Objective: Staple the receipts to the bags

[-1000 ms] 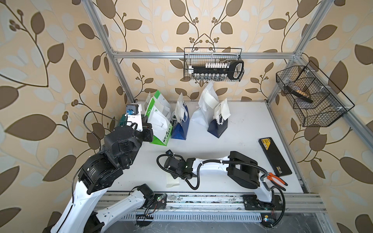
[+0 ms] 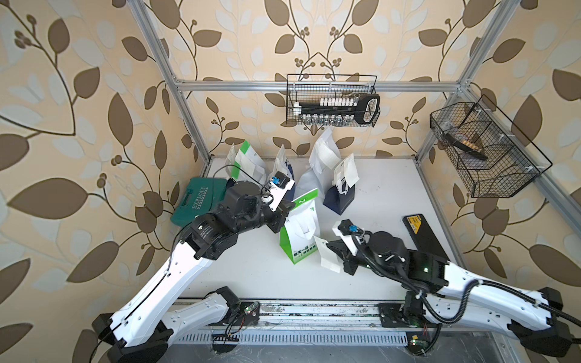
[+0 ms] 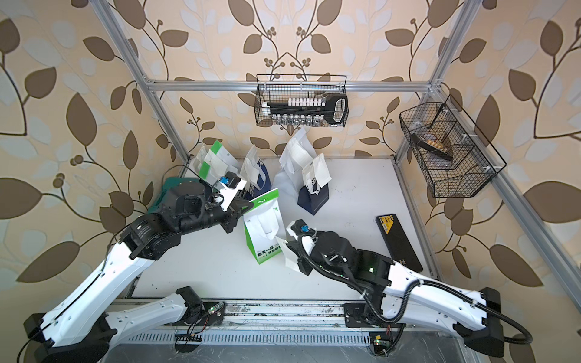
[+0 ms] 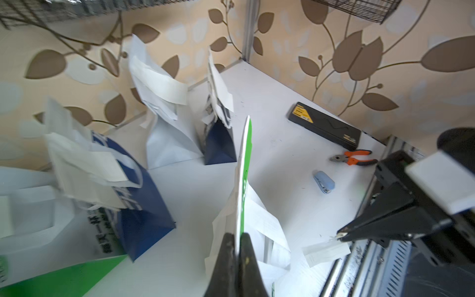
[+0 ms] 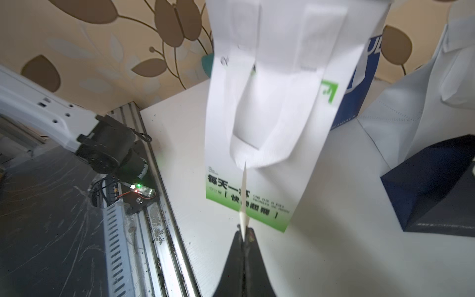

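Note:
My left gripper is shut on the top edge of a white-and-green bag (image 2: 299, 236), which stands upright near the table's middle. Facing it from the right, my right gripper is shut on a small cream receipt (image 2: 328, 255). In the right wrist view the receipt is seen nearly edge-on, in front of the printed face of the bag (image 5: 267, 193); whether they touch I cannot tell. A blue-grey stapler (image 4: 324, 181) lies on the table at the right, visible in the left wrist view.
Several other bags stand behind, among them a white bag (image 2: 325, 154) and a navy bag (image 2: 340, 196). A teal case (image 2: 196, 199) sits at the left. Along the right side lie a black box (image 2: 426, 236) and orange pliers (image 4: 353, 157). The right-rear tabletop is clear.
The left gripper and its bag have moved right, away from the back-left bags. My right gripper has lifted the receipt off the table and carried it right, now facing the bag.

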